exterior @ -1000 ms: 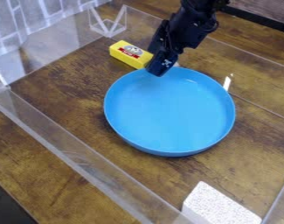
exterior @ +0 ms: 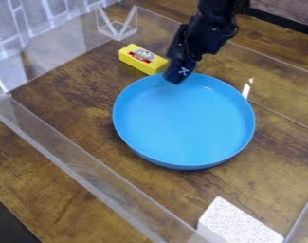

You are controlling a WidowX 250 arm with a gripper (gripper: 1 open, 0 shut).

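A black robot gripper (exterior: 179, 70) reaches down from the top centre, over the back rim of a large blue round plate (exterior: 183, 123). It is open, and nothing shows held in it, though its dark fingers are hard to make out. Just left of it a small yellow box (exterior: 142, 59) with a red and white label lies on the wooden table, behind the plate.
Clear plastic walls border the wooden table (exterior: 67, 152) on the left and front. A white block (exterior: 239, 224) lies at the bottom right. A thin white strip stands beside the plate's right rear. The table left of the plate is clear.
The gripper and its arm have shifted slightly at the back of the plate. The plate and yellow box look unmoved.
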